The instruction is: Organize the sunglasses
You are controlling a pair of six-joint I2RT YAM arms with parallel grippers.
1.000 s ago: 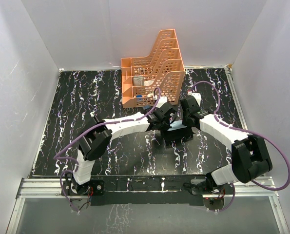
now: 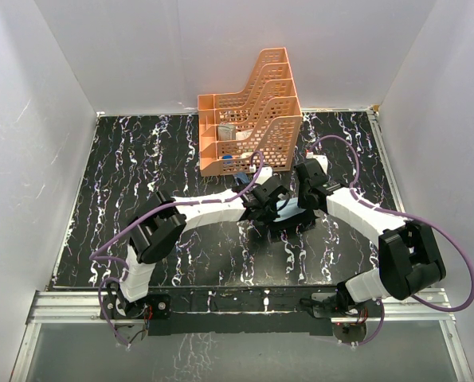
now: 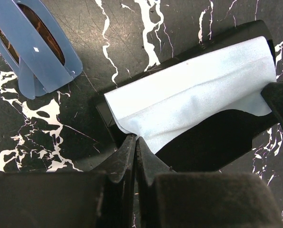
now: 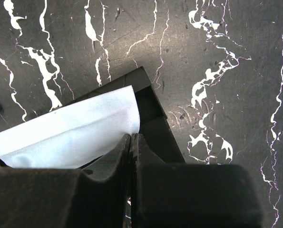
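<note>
A white cloth [image 3: 193, 88] lies stretched over an open black case [image 3: 212, 147]. In the left wrist view my left gripper is shut on the cloth's near left corner, where creases run to its fingertips. My right gripper is shut on the cloth's right end, seen in the right wrist view. Blue-framed sunglasses [image 3: 60, 52] with dark brown lenses sit on the table beyond the case's left end. From above, both grippers partly hide the case and cloth.
Behind the arms, an orange tiered rack [image 2: 256, 119] stands against the back wall, with a few small items inside. The black marbled table [image 2: 125, 183] is clear on the left, and free room shows at the right too.
Over the last second my left gripper has come slightly toward the front with the cloth's left end, covering more of the case. The right arm looks still.
</note>
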